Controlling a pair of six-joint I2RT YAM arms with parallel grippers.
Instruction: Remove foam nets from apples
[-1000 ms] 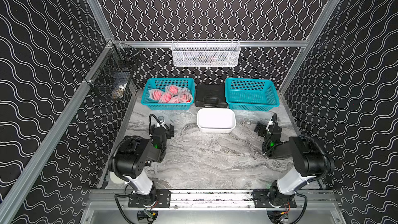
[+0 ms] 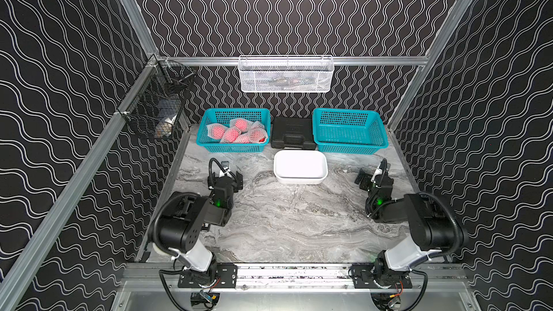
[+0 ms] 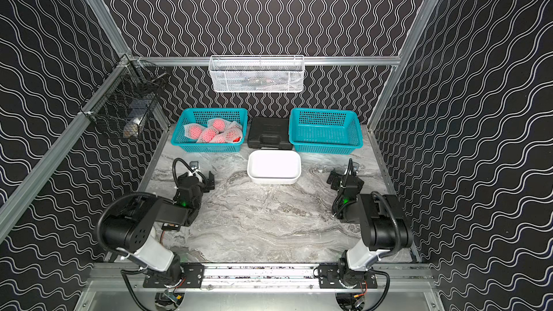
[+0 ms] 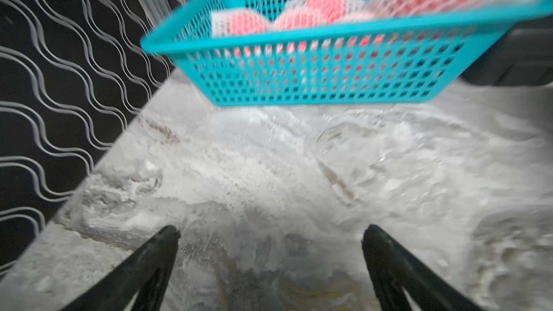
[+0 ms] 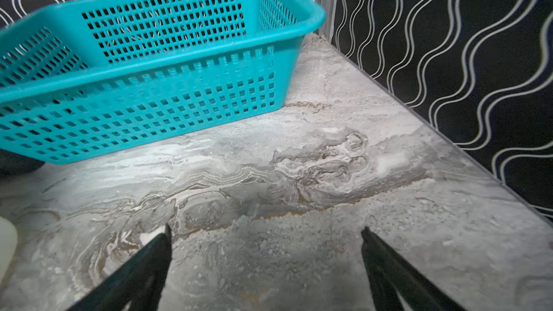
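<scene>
Several red apples in white foam nets (image 2: 232,133) lie together in the left teal basket (image 2: 233,149) at the back of the table. In the left wrist view, netted apples (image 4: 325,4) rise above that basket's rim. My left gripper is open in front of this basket, with only bare table between its fingers. On the other side, my right gripper stands open before the right teal basket (image 5: 190,109), which is empty; nothing lies between its fingers. A white tray (image 2: 300,180), empty as far as shows, sits at the table's centre.
Between the two baskets lies a black case (image 2: 292,133). A white wire basket (image 2: 286,80) hangs on the back wall, and a black wire basket (image 2: 155,103) hangs at the left. The marbled table (image 2: 293,224) is clear in its front middle.
Both arms have shifted slightly: the left wrist stands a touch lower in view, and the right arm has moved a little to the right and frontward. Apples, baskets and tray stayed put.
</scene>
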